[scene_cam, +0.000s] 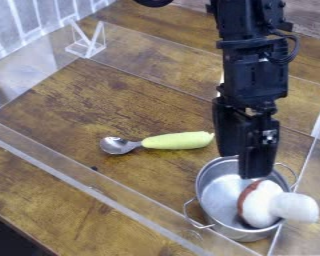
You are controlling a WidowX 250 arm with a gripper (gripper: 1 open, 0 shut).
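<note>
My black gripper (252, 150) hangs over the back part of a small steel pot (222, 195), pointing down. Its fingertips are dark and close together, and whether it is open or shut is unclear. In the pot's right side lies a white object with a brown band (263, 205), its pale end leaning over the rim. A metal spoon (121, 145) with a pale yellow-green handle lies on the wooden surface left of the pot.
Clear plastic walls (43, 150) border the work area, with a white bracket (85, 45) at the back left. The wooden surface (83, 100) is otherwise bare on the left. Something pale is partly hidden behind the arm.
</note>
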